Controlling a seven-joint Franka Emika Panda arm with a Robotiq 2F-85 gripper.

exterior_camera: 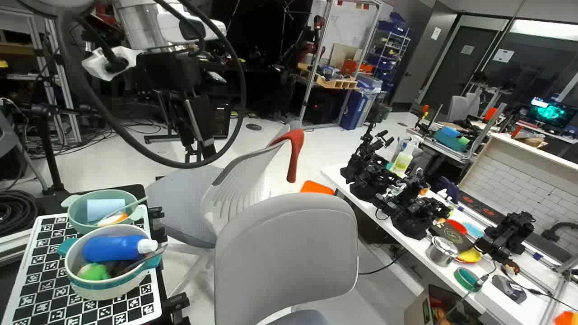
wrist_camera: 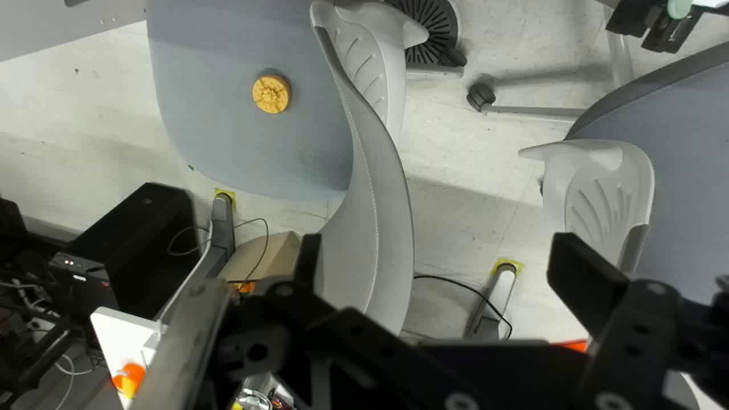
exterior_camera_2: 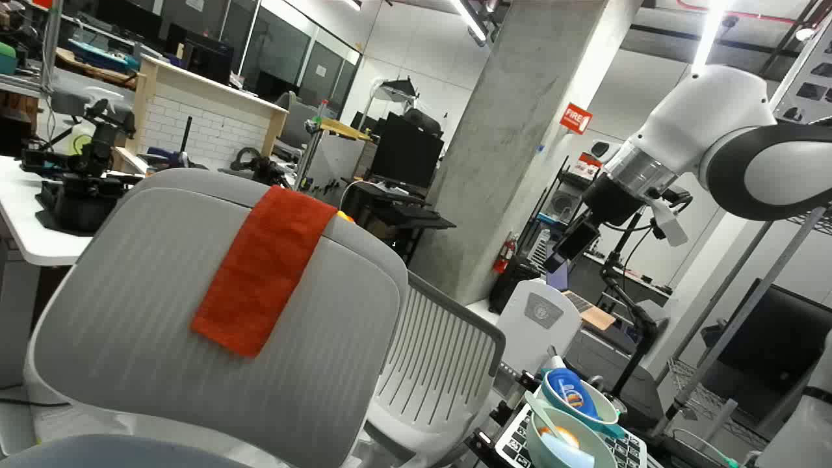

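My gripper stands open in the wrist view, a wide gap between its dark fingers and nothing held. It hangs in the air above the chairs; in the second exterior view the gripper (exterior_camera_2: 558, 260) points down and left at the upper right. A red cloth (exterior_camera_2: 263, 269) drapes over the back of a grey chair (exterior_camera_2: 156, 312), clear of the gripper. On a blue-grey chair seat (wrist_camera: 218, 143) in the wrist view lies a round yellow object (wrist_camera: 271, 93).
A bowl (exterior_camera: 78, 287) with a blue bottle (exterior_camera: 111, 248) and a green bowl (exterior_camera: 79, 214) rest on a patterned board (exterior_camera: 40, 271). Chair backs (exterior_camera: 287, 254) rise between the board and a white table (exterior_camera: 347, 178) crowded with black devices (exterior_camera: 409, 219).
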